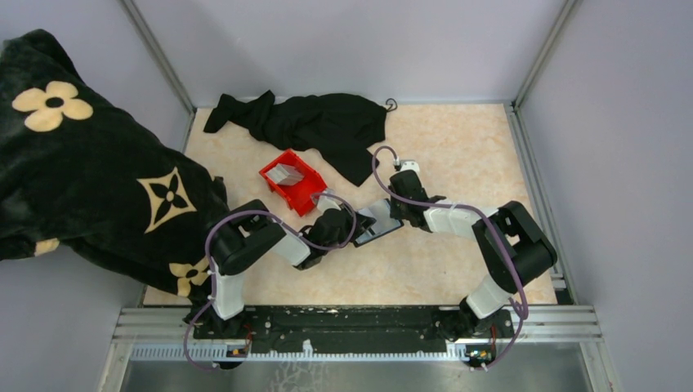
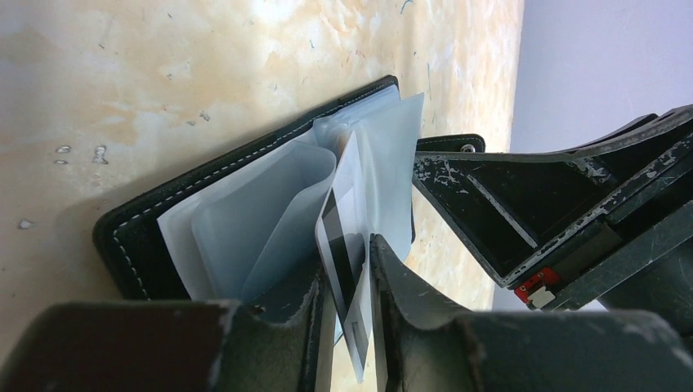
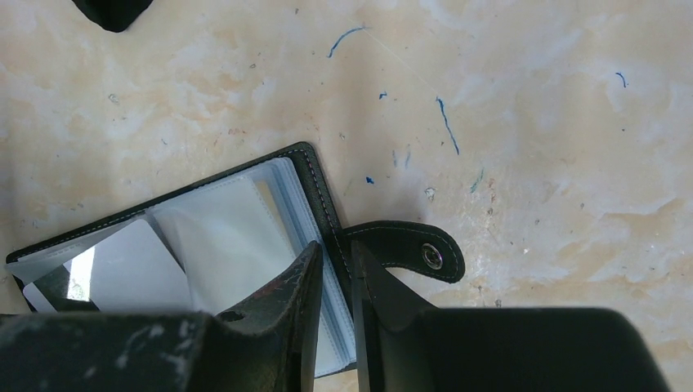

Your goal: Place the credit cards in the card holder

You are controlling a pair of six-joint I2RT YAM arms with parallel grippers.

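An open black card holder with clear sleeves lies on the table, seen as well in the right wrist view. My left gripper is at the sleeves, with a white-and-dark card [image 2: 343, 269] upright between its narrowly parted fingers; whether it grips it is unclear. My right gripper is over the holder's edge by the snap strap [image 3: 409, 245], its fingers slightly apart, nothing clearly between them.
A red tray [image 1: 302, 196] with white cards [image 1: 284, 175] stands behind the left arm. Black cloth [image 1: 319, 122] lies at the back, a patterned dark fabric at the left. The table's right side is clear.
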